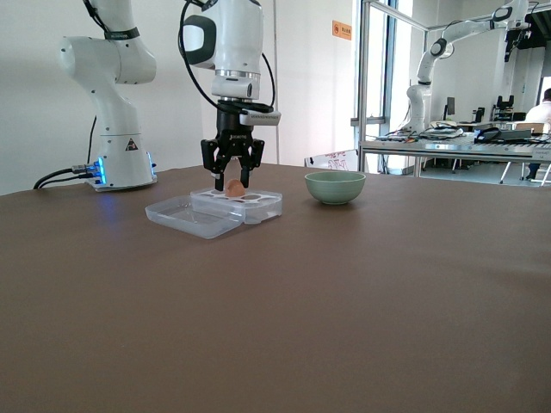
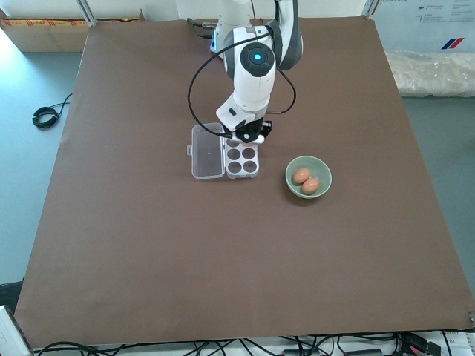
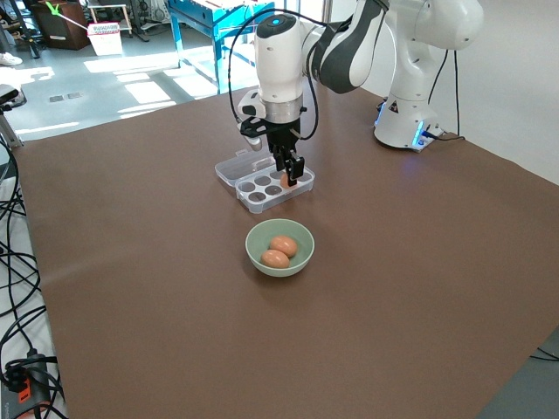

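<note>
My black gripper (image 1: 232,179) is low over the clear egg box (image 2: 241,163), around an egg (image 1: 235,189) that sits at a back slot of the tray; whether the fingers touch it I cannot tell. The box's lid (image 2: 207,153) lies open flat beside the holed tray, whose front slots look empty. A pale green bowl (image 3: 279,231) holds two brown eggs (image 2: 301,175) and stands apart from the box, to its right in the left view.
The brown tabletop (image 2: 237,259) is clear around the box and bowl. The arm's base (image 3: 402,122) stands at the back with cables. Loose cables run along one table edge.
</note>
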